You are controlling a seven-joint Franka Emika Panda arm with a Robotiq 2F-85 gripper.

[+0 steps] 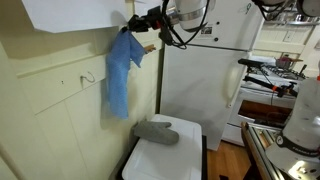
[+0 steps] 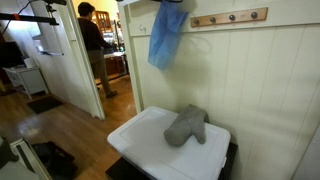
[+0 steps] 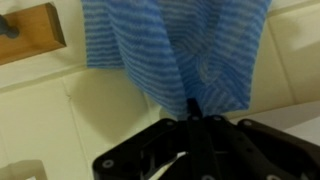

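A blue striped cloth [image 1: 118,78] hangs in folds beside the cream wall, high above the white lid. My gripper [image 1: 128,27] is at its upper end, close under the white overhang. In the wrist view the gripper is shut, with the bunched cloth [image 3: 165,45] gathered at its fingertips. Exterior view 2 shows the cloth [image 2: 165,38] dangling left of the wooden peg rack [image 2: 230,17]; the gripper is mostly cut off by that view's top edge.
A grey oven mitt [image 2: 187,125] lies on the white lid [image 2: 138,130] below. One small hook [image 1: 88,77] sits on the wall left of the cloth. The white fridge [image 1: 200,85] stands at the back, and a person [image 2: 93,45] is in the far doorway.
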